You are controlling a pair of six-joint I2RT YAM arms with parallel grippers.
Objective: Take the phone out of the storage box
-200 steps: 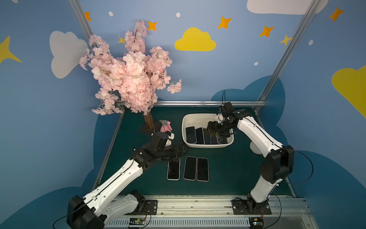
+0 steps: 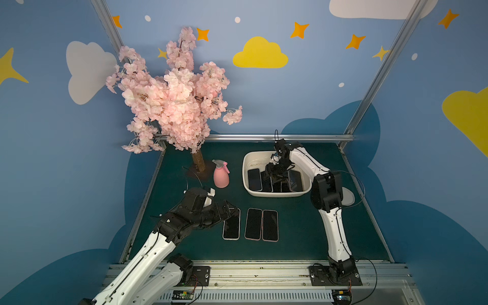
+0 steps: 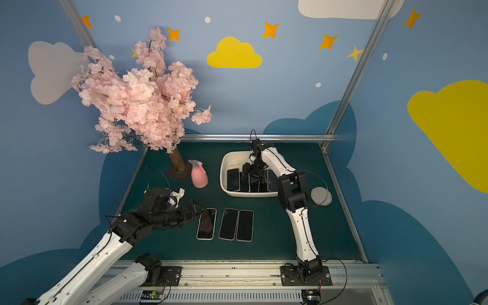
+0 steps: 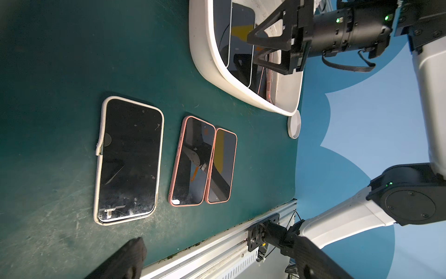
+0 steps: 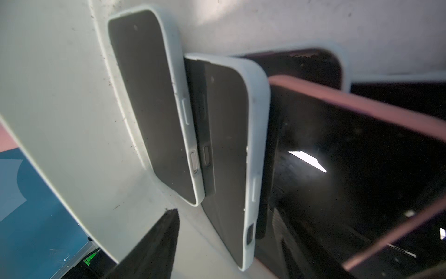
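Observation:
A white storage box (image 2: 277,194) holds several dark-screened phones leaning together. In the right wrist view, my right gripper is inside the box, its fingers (image 5: 153,246) spread either side of the lower end of a white-cased phone (image 5: 227,125). A gap shows on the left of that phone; the right finger is close to its edge. Another white-cased phone (image 5: 153,93) leans on the left, and a pink-cased phone (image 5: 334,153) lies to the right. My left gripper is open and empty above the table, near a white-cased phone (image 4: 130,162).
Two pink-cased phones (image 4: 192,160) lie side by side on the table in front of the box. A pink spray bottle (image 2: 221,177) and a blossom tree (image 2: 175,101) stand at the left. A round white object (image 3: 321,196) sits at the right. The front right table is clear.
My right gripper has moved left and lower within the box, with the arm folding inward. The left arm has drawn back to the left, uncovering the spray bottle. The table phones have not moved.

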